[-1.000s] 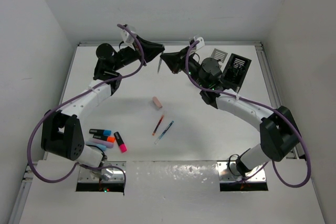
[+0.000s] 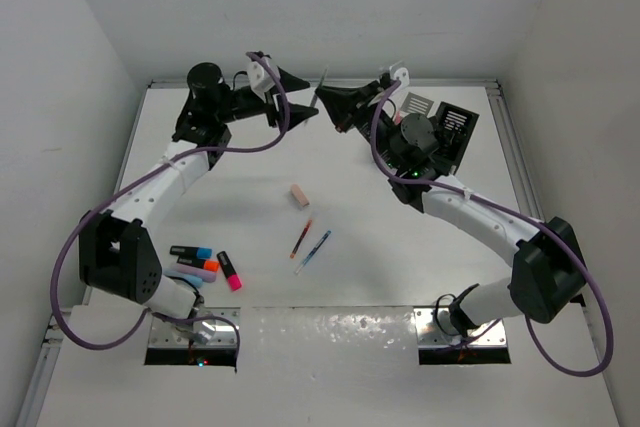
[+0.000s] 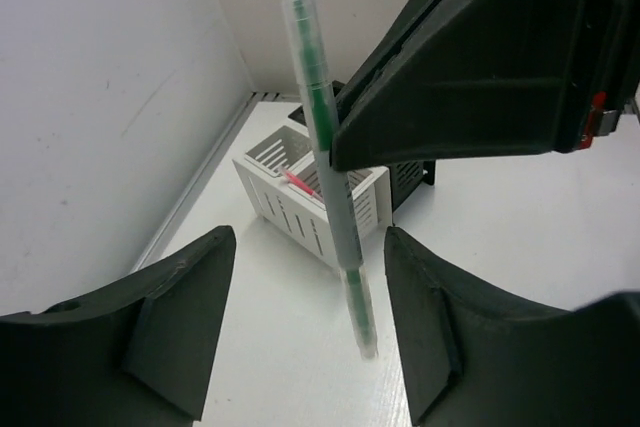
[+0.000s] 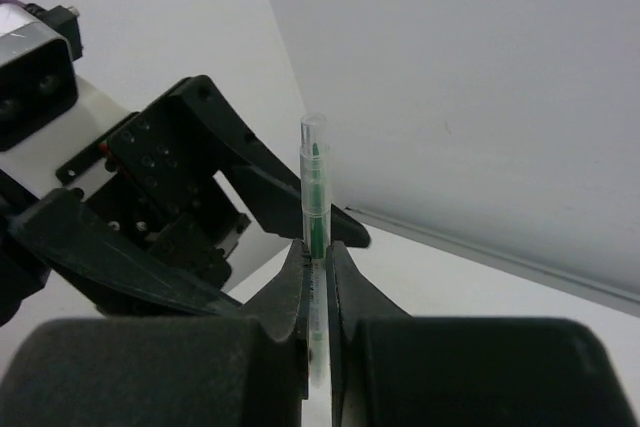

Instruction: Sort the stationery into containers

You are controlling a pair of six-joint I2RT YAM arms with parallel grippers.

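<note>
A translucent pen with a green inner (image 3: 340,207) is held upright high above the table by my right gripper (image 2: 326,92), which is shut on it. My left gripper (image 2: 298,97) is part open, its fingers either side of the pen's lower part without visibly touching it. A white slotted container with a pink item inside (image 3: 290,217) and a black slotted container (image 2: 452,132) stand at the back right. A pink eraser (image 2: 298,194), a red pen (image 2: 302,234) and a blue pen (image 2: 314,252) lie mid-table.
Several markers in blue, orange, black and pink (image 2: 200,265) lie at the front left beside the left arm's base. The white table (image 2: 240,217) is clear around the middle left and in front of the containers. Walls bound the back and sides.
My right gripper with the pen is further right than about a second ago. My left gripper has opened.
</note>
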